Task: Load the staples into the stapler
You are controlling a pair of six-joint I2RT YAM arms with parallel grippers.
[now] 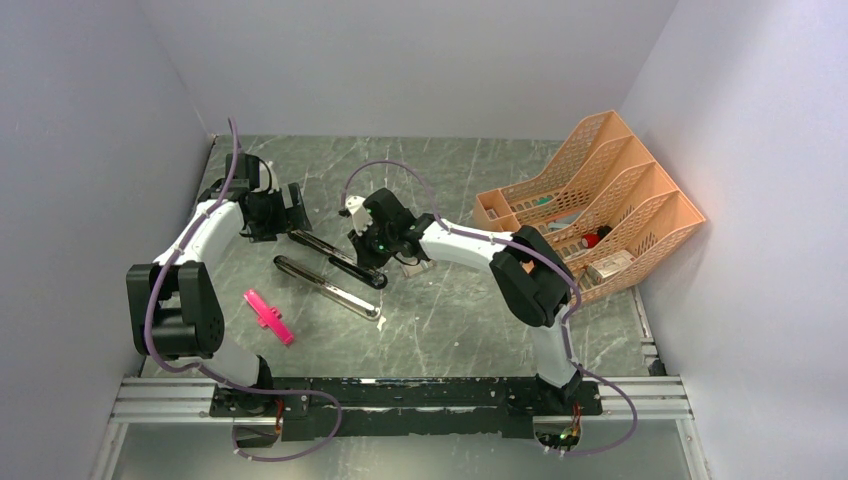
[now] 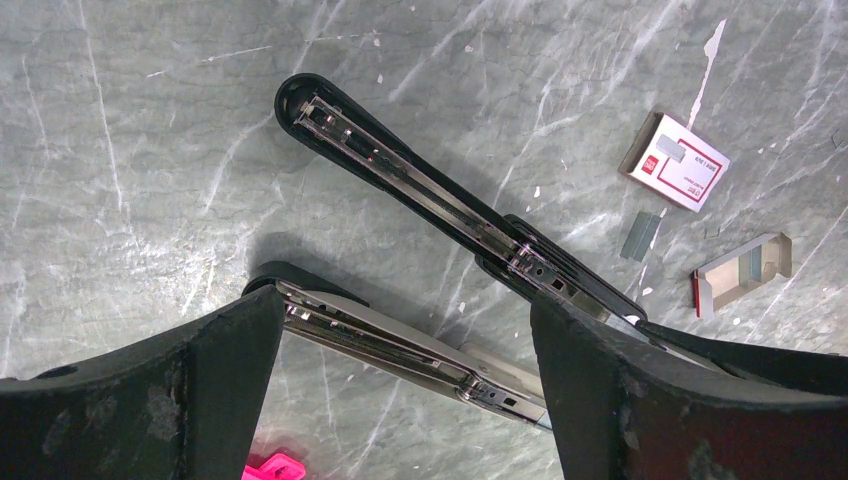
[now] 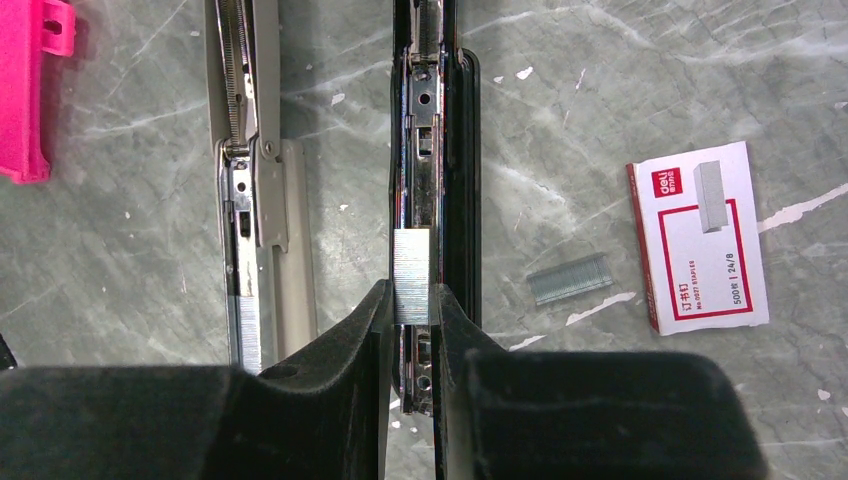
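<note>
The black stapler [image 2: 400,180] lies opened out flat on the table, its magazine exposed. In the right wrist view a strip of staples [image 3: 411,265] sits at that stapler's channel, and my right gripper is shut on the strip's lower end. Whether the strip is fully seated in the channel I cannot tell. Beside it lies a grey stapler [image 3: 240,190], also opened, with staples [image 3: 249,330] in its channel. My left gripper is open above the far end of the black stapler, nothing between its fingers.
A loose staple strip [image 3: 570,278] and a white staple box [image 3: 700,240] lie right of the black stapler. An opened small box [image 2: 745,272] is near them. A pink stapler [image 1: 268,317] rests front left; an orange organizer [image 1: 640,200] stands at the right.
</note>
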